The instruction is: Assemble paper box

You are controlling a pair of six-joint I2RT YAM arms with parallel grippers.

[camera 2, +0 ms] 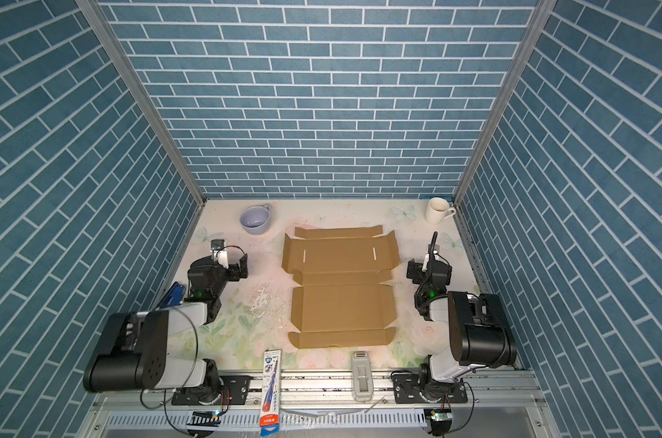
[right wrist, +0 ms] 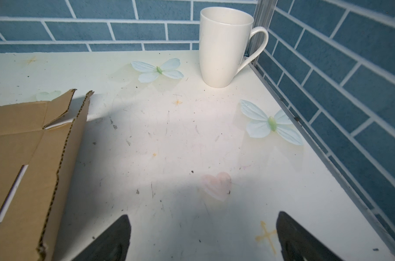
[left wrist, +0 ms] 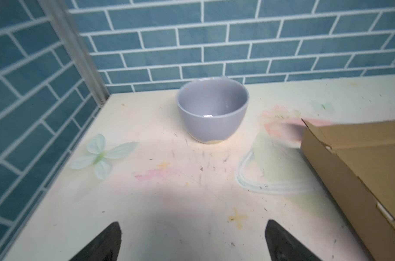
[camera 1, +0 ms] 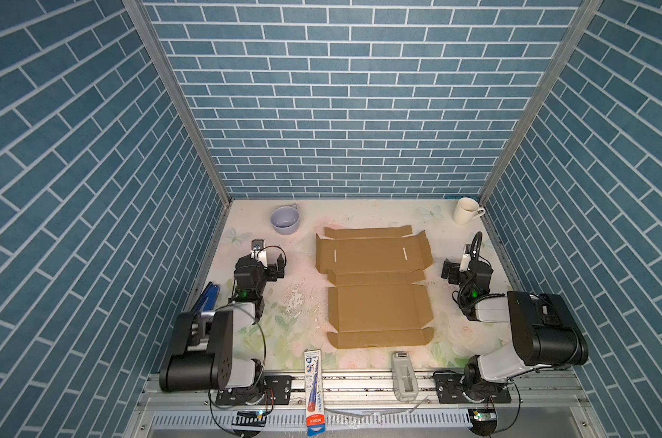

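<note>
An unfolded brown cardboard box (camera 1: pixel 380 306) lies in the middle of the table, its side flaps partly raised. Two white slots show in its far panel (camera 2: pixel 339 253). To its left, clear of the cardboard, is my left gripper, open and empty; the box's raised left side (left wrist: pixel 341 187) appears at the right of the left wrist view. On the opposite side my right gripper also stands open, with bare table between its fingers. The box's right edge (right wrist: pixel 53 182) runs along the left of the right wrist view, apart from the fingers.
A lavender bowl-like cup (left wrist: pixel 212 108) stands at the back left, and a white mug (right wrist: pixel 223 47) at the back right corner. A packaged tool (camera 1: pixel 314 394) and a grey device (camera 1: pixel 403 376) lie at the front edge. Tiled walls close in the left, back and right.
</note>
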